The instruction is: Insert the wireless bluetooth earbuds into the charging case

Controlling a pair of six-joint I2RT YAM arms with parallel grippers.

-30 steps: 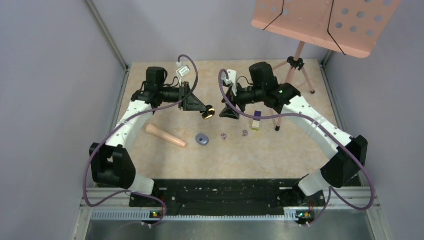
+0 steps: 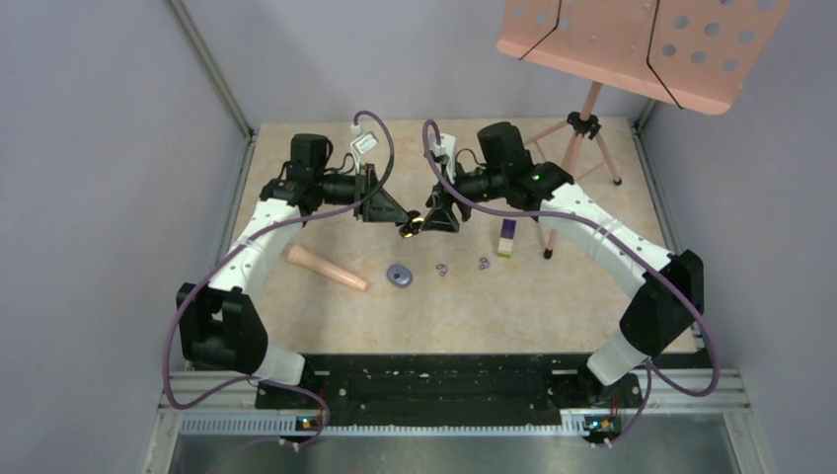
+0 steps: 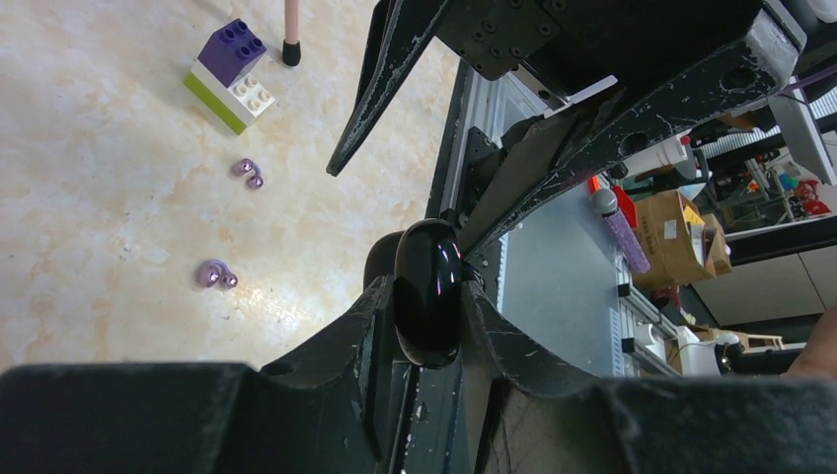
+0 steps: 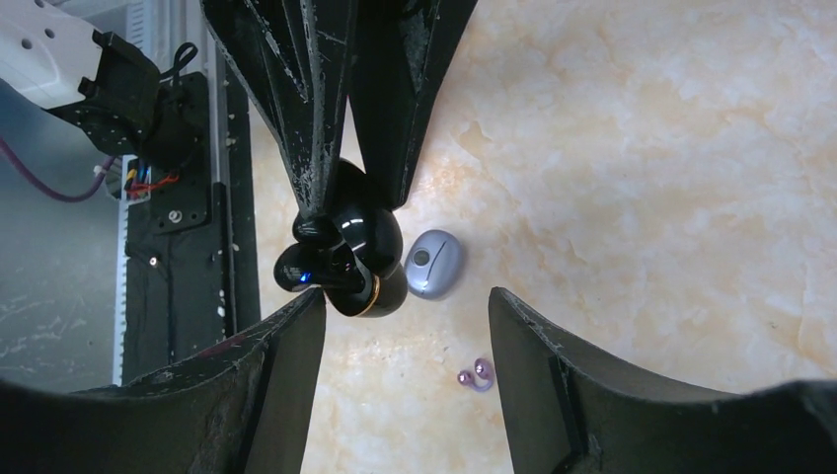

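Note:
My left gripper is shut on the glossy black charging case point(image 2: 412, 223); in the left wrist view its rounded black end point(image 3: 426, 286) sits between the fingertips. The right wrist view shows the case point(image 4: 370, 237) with a gold rim and a small black piece across its front; whether that is an earbud or part of the lid I cannot tell. My right gripper stands open, its fingertips either side of and just short of the case, nothing clearly between them.
Two small purple earbud-like pieces point(image 2: 442, 269) point(image 2: 484, 263) lie on the table, with a grey rounded object point(image 2: 399, 275), a pale wooden cylinder point(image 2: 326, 267) and a brick stack point(image 2: 506, 239). A pink stand point(image 2: 612, 59) occupies the back right. The front right is clear.
My right gripper and arm have moved left, closer to the case held by my left gripper. The left arm is nearly still, shifted very slightly.

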